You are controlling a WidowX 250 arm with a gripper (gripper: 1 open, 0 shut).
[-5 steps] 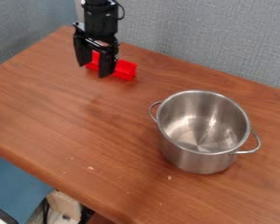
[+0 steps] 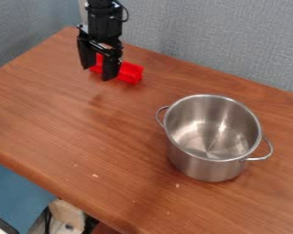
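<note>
My black gripper [image 2: 98, 66] is at the upper left of the wooden table, lowered over a red object [image 2: 128, 72] that lies near the back edge. The fingers straddle or stand just in front of the red object, which is partly hidden behind them; whether they touch it or hold it I cannot tell.
A steel pot [image 2: 211, 137] with two side handles stands on the right of the table, empty inside. The front left and middle of the table are clear. Grey padded walls line the back and left.
</note>
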